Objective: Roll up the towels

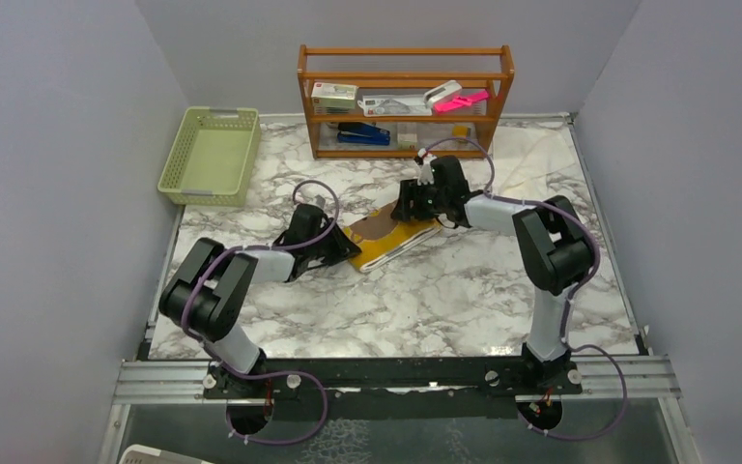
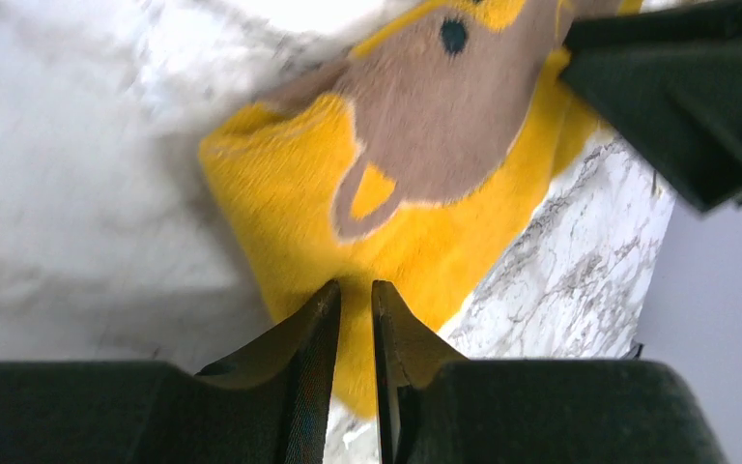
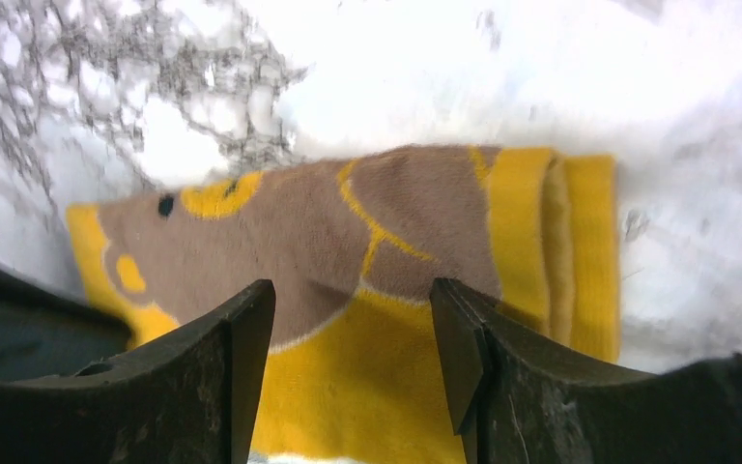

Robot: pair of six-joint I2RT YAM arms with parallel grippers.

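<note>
The folded towel [image 1: 401, 244], yellow with a brown animal pattern, lies slanted on the marble table, its right end farther back. My left gripper is over its left end, the fingers a narrow gap apart with yellow cloth visible through it. Whether those fingertips press on the cloth cannot be told. At the towel's other end my right gripper stands open, its fingers spread over the brown and yellow top. Both grippers hide parts of the towel in the top view.
White cloths [image 1: 520, 159] lie at the back right. A green basket [image 1: 248, 159] stands at the back left, and a wooden shelf [image 1: 406, 78] with boxes is behind the towel. The table's front is clear.
</note>
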